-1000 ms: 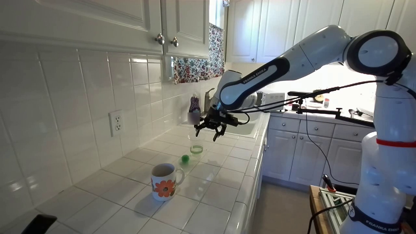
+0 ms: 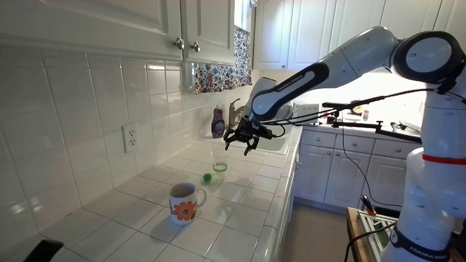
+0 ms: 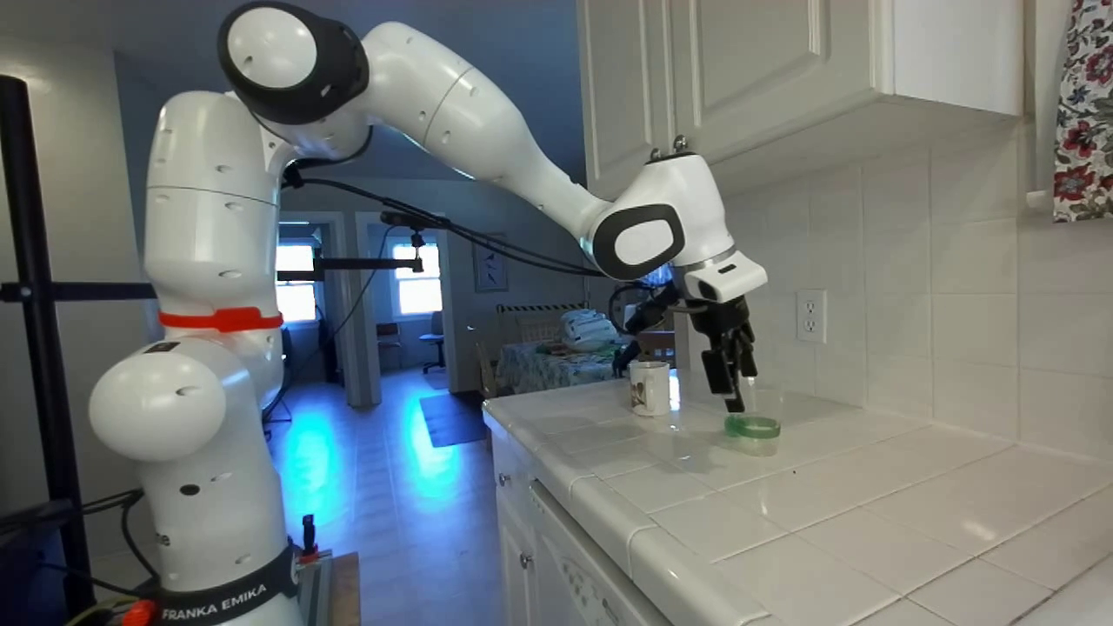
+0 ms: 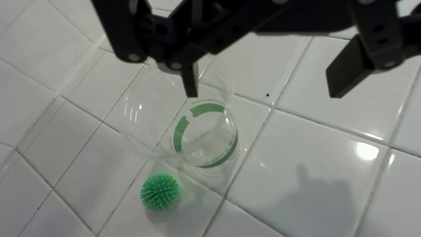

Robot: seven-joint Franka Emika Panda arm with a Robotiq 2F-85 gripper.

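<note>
A clear plastic cup (image 4: 205, 161) with a green band near its base stands upright on the tiled counter. Beside it, a spiky green ball (image 4: 160, 192) lies on the tiles; exterior view 1 also shows the ball (image 2: 207, 177) close to the cup (image 2: 220, 167). My gripper is open, nothing between its fingers. In the wrist view one fingertip (image 4: 190, 85) overlaps the cup's mouth, while the other is off over bare tile. Exterior view 1 has the gripper (image 2: 236, 148) higher than the cup's band. How far the fingertips are from the rim I cannot tell.
A white mug with an orange flower (image 2: 183, 203) stands nearer the camera in exterior view 1. Behind the gripper are a purple bottle (image 2: 218, 123) and the sink (image 2: 279, 142). Tiled wall (image 2: 105, 122) borders the counter; tiles toward its front edge are clear.
The gripper has shifted a little to the right and slightly up in exterior view 1, staying open. Cup, ball and mug are where they were.
</note>
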